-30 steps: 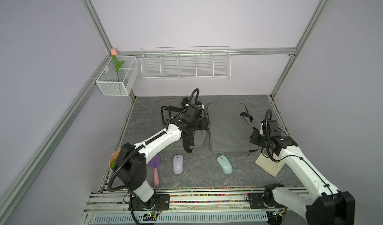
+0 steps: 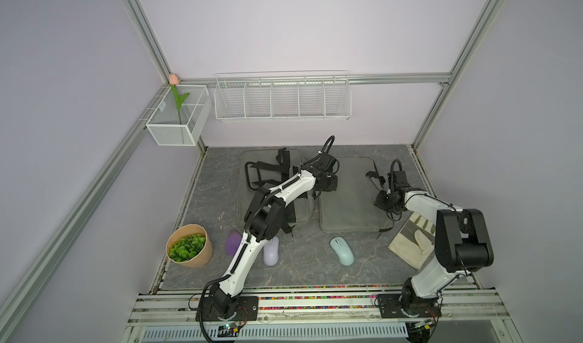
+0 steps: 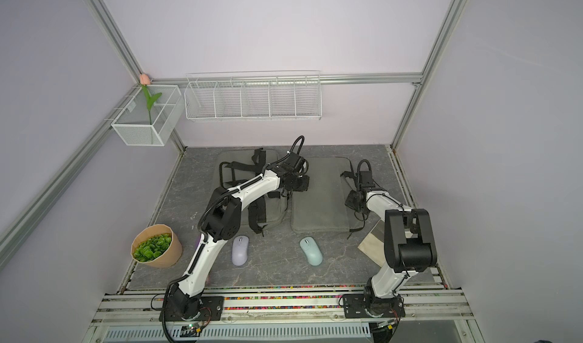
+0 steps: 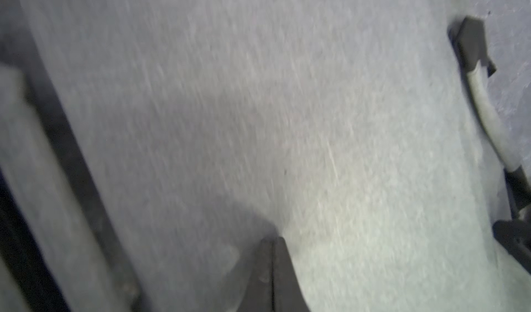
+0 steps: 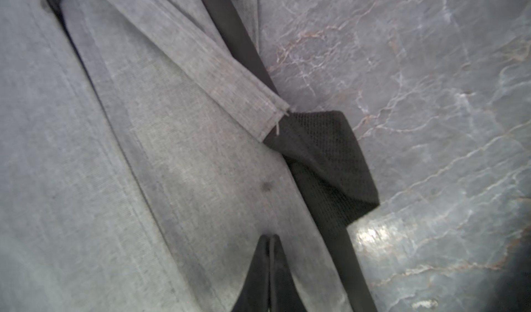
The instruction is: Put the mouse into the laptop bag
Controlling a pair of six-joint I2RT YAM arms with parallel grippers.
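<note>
A teal mouse (image 2: 342,251) and a lavender mouse (image 2: 271,250) lie on the table in front of two flat grey bags. The plain laptop bag (image 2: 349,206) is the right-hand one, its surface close below both grippers. My left gripper is shut over the bag's broad face, with no object visible between its fingertips. Near the bag's right side, beside a dark strap loop (image 5: 332,162), my right gripper is shut with nothing between its fingers. Neither wrist view shows a mouse or an opening spread apart.
The second bag, with black straps (image 2: 267,165), lies left, partly under the left arm. A work glove (image 2: 416,242) is at the right. A plant pot (image 2: 189,245) and a purple item (image 2: 233,242) stand left. Table around the mice is clear.
The left gripper has moved right onto the plain bag. At the laptop bag's right edge, my right gripper closed its fingers but caught no part of the bag. The right gripper has moved left and farther back along the bag's side, shut throughout.
</note>
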